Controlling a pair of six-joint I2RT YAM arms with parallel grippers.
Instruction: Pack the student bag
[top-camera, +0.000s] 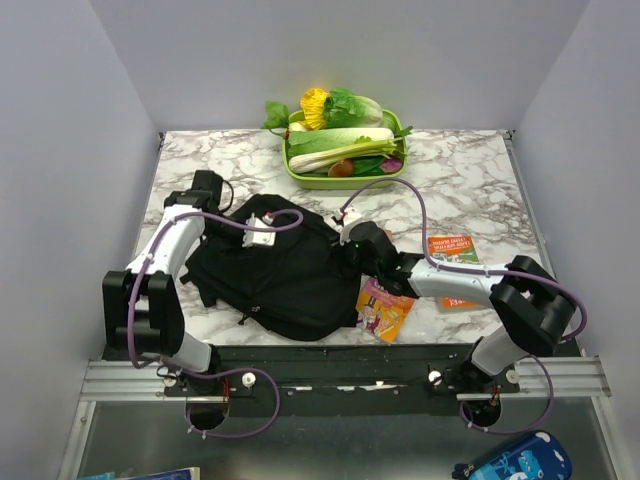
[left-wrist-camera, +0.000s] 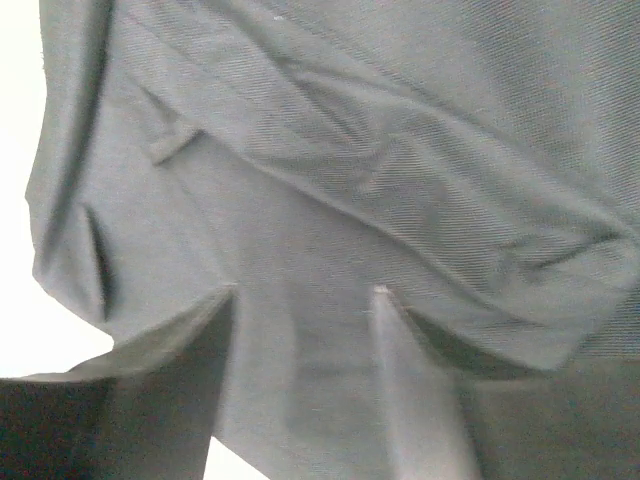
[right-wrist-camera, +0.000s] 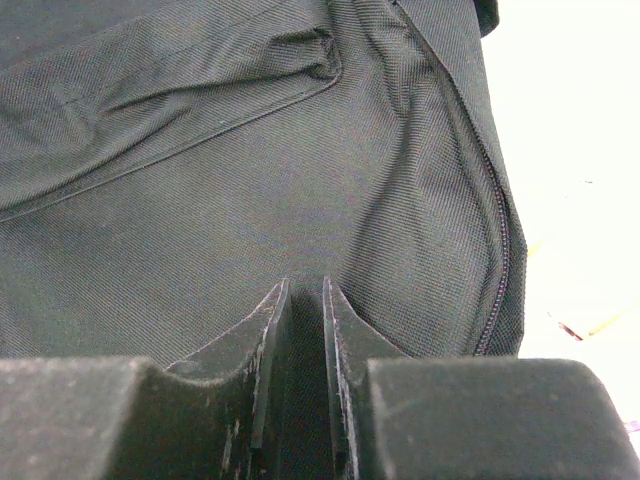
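Observation:
The black bag (top-camera: 285, 300) lies crumpled and open-flat in the middle of the table, its folds and a zipper edge showing in the right wrist view. My left gripper (top-camera: 250, 232) hovers over the bag's upper left; in the left wrist view its blurred fingers stand apart with only fabric below. My right gripper (top-camera: 345, 245) is at the bag's right side; in the right wrist view its fingertips (right-wrist-camera: 285, 295) are slightly apart over the cloth, and whether they grip any of it cannot be told. An orange book (top-camera: 385, 312) peeks from under the bag's right edge.
A green tub (top-camera: 310, 178) of vegetables stands at the back. Another orange book (top-camera: 450, 250) lies at the right. A blue pencil case (top-camera: 515, 460) sits below the front edge at lower right. Bare marble lies at back left and back right.

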